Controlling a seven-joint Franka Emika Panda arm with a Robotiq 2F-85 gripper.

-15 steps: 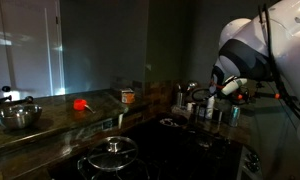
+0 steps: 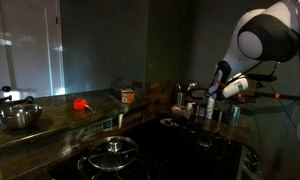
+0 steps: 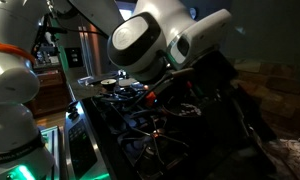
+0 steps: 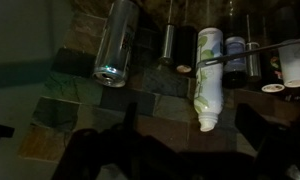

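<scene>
In the wrist view my gripper stands open, its two dark fingers wide apart in the lower half. A white and green bottle [image 4: 207, 90] lies in the picture between and beyond the fingers, with its narrow white tip pointing down the frame. It appears apart from both fingers. To the left is a silver can [image 4: 116, 43]. Several dark-capped bottles and a white container [image 4: 293, 66] stand at the upper right. In exterior view 1 the arm's white wrist [image 2: 233, 88] is above the back right counter, near a greenish can [image 2: 234, 115].
A dark rod [image 4: 252, 52] crosses over the bottles in the wrist view. A lidded pan [image 2: 112, 153] sits on the black stovetop. A metal bowl [image 2: 18, 114], a red item [image 2: 81, 104] and an orange-white tub [image 2: 128, 95] rest on the left ledge.
In exterior view 1 the arm's big upper joint has shifted right and looks smaller, and the wrist has turned to show more white. The counter objects look unmoved.
</scene>
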